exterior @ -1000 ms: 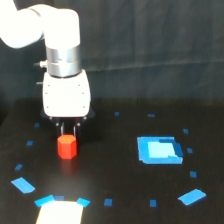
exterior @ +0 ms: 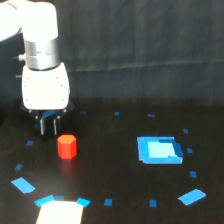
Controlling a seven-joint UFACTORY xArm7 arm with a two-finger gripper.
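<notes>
A red block [exterior: 67,146] rests on the dark table in the left half of the view. My gripper [exterior: 48,124] hangs above it and a little to its left, fingers apart, with nothing visible between them. To the right sits a blue tray [exterior: 142,141] with a white square [exterior: 162,149] inside.
A pale square object [exterior: 60,213] is at the bottom edge, left of centre. Blue tape pieces [exterior: 24,185] and small blue marks dot the dark table [exterior: 120,180]. The middle between block and tray is clear.
My gripper has moved left and up, away from the red block, which stays in the same place.
</notes>
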